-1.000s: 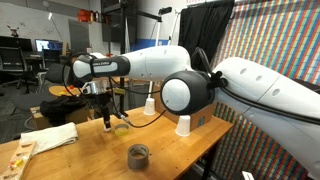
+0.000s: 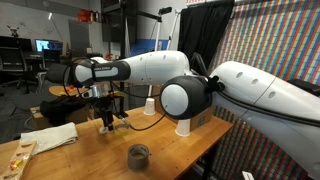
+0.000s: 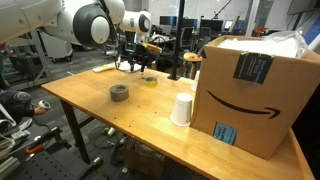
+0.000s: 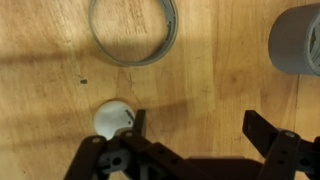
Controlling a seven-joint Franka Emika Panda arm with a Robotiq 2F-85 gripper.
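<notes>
In the wrist view my gripper is open over the wooden table, its dark fingers wide apart with only bare wood seen between them. A small white round object [image 4: 113, 118] lies just outside the left finger. Farther up is a thin tape ring [image 4: 169, 32], partly cut off by the frame edge. At the upper right stands a thick grey roll [image 4: 290, 42]. From the side, the gripper [image 2: 104, 118] hangs low near the table's far part, beside the ring [image 2: 121, 127], with the grey roll [image 2: 138, 157] nearer the camera.
A folded white cloth [image 2: 55, 138] and a tray [image 2: 18, 160] lie to the left. White cups, one of them a tall cup [image 3: 182, 109], stand toward the other end, near a large cardboard box [image 3: 245, 95]. Bare tabletop [image 3: 135, 120] spreads around the grey roll.
The arm's wrist has shifted slightly near the same spot above the table. The rolls, cloth and cups look unmoved.
</notes>
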